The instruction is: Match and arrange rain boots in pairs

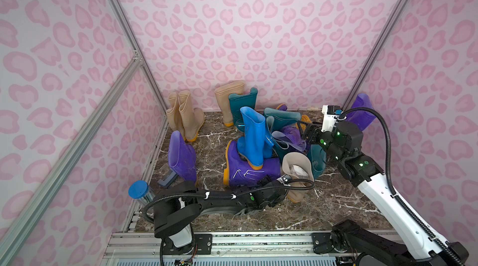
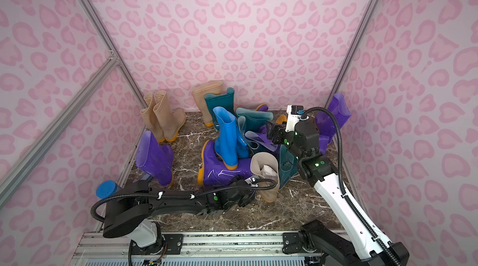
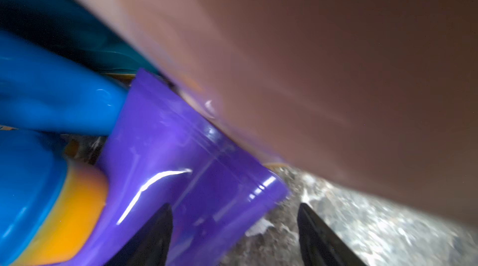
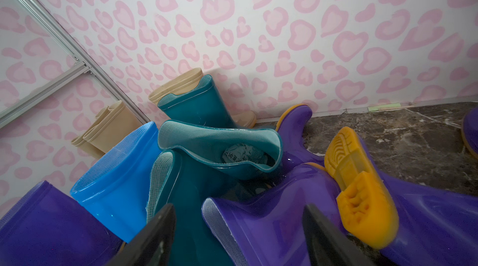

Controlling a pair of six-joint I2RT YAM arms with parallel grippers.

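Note:
In the left wrist view my left gripper is open low at the front, beside the purple boot (image 3: pixel 174 156) lying under the blue boots (image 3: pixel 49 91); a front beige boot (image 1: pixel 297 171) looms very close, blurred. My right gripper is open over the jumbled middle pile: teal boots (image 4: pixel 219 136), purple boots (image 4: pixel 268 216) and a yellow sole (image 4: pixel 363 201). A beige pair (image 1: pixel 186 114) stands upright at back left, another beige boot (image 1: pixel 224 91) behind the teal ones.
A single purple boot (image 1: pixel 181 159) stands at left by a blue-lidded container (image 1: pixel 139 189). Another purple boot (image 1: pixel 361 109) stands at back right. Bare marble floor (image 1: pixel 348 201) shows at front right. Patterned walls enclose the workspace.

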